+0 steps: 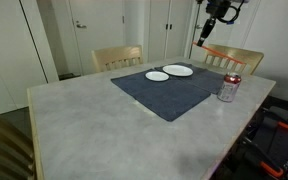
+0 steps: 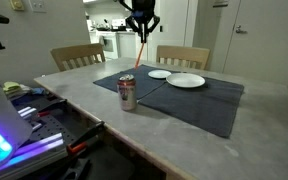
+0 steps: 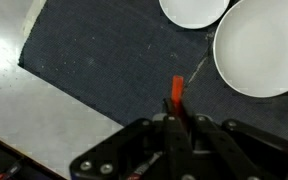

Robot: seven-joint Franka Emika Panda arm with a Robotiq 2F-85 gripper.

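Note:
My gripper (image 2: pixel 143 36) is high above the far part of the table, shut on a thin orange-red stick (image 2: pixel 140 55). In exterior view 1 the stick (image 1: pixel 221 52) slants down to the right from the fingers. The wrist view shows its red end (image 3: pixel 178 88) poking out between the dark fingertips, above the dark mat (image 3: pixel 114 60). A metallic can with reddish bands (image 2: pixel 128 96) stands upright near the table edge, apart from the gripper. What is inside the can cannot be made out.
Two white plates, a larger one (image 3: pixel 264 45) and a smaller one (image 3: pixel 194 8), rest on the dark mat. Wooden chairs (image 1: pixel 118 58) surround the table. A wide stretch of bare table (image 1: pixel 79 120) lies left of the mat.

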